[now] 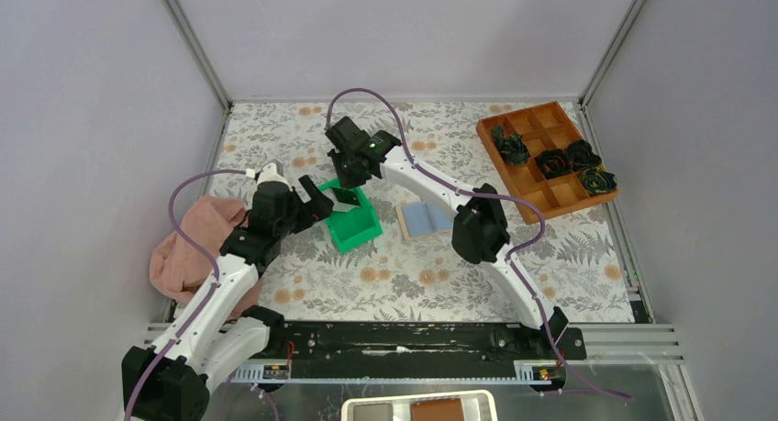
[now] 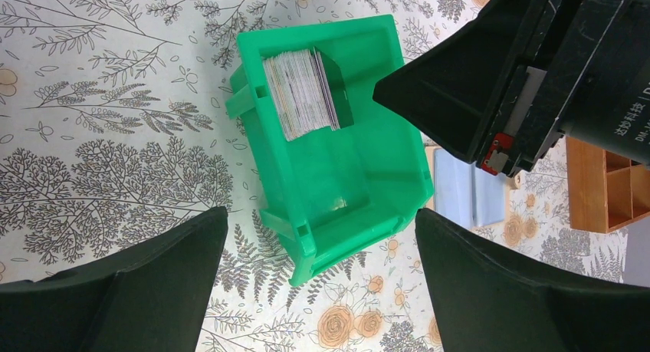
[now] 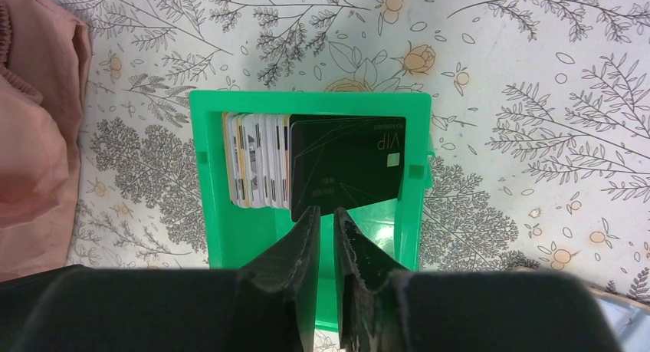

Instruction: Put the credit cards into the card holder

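A stack of cards [image 3: 256, 159] stands at one end of a green container [image 2: 345, 220], with a black VIP card [image 3: 345, 164] at its side. My left gripper is open above the container, nothing between its wide-set fingers. My right gripper is over the card end of the container, its fingertips slightly apart just beside the black card's edge, nothing visibly held. In the top view a flat blue item with a wooden edge [image 1: 424, 219], possibly the card holder, lies right of the container, partly hidden by the right arm.
A wooden compartment tray [image 1: 541, 187] with dark bundled items stands at the right. A pink cloth [image 1: 183, 260] lies at the left. The front middle of the table is clear; both arms crowd around the green container.
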